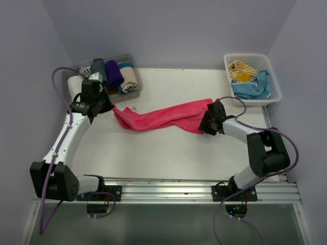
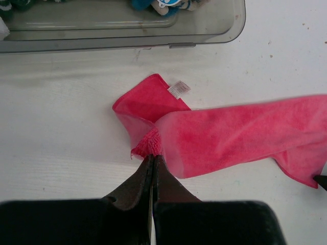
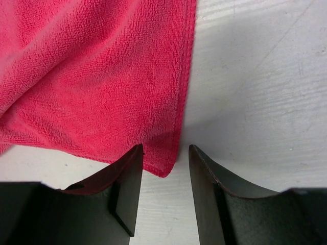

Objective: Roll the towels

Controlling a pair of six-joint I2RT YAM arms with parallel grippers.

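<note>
A pink towel (image 1: 163, 115) lies stretched across the white table, partly folded over along its length. My left gripper is shut on its left end, a tip of cloth raised between the fingertips, with a white label beside it. At the right end, my right gripper stands part open over the towel's near corner, one finger over the cloth and the other beside its stitched edge.
A grey bin (image 1: 137, 91) of rolled towels stands at the back left. A white basket (image 1: 274, 87) with loose blue and yellow cloths is at the back right. The front of the table is clear.
</note>
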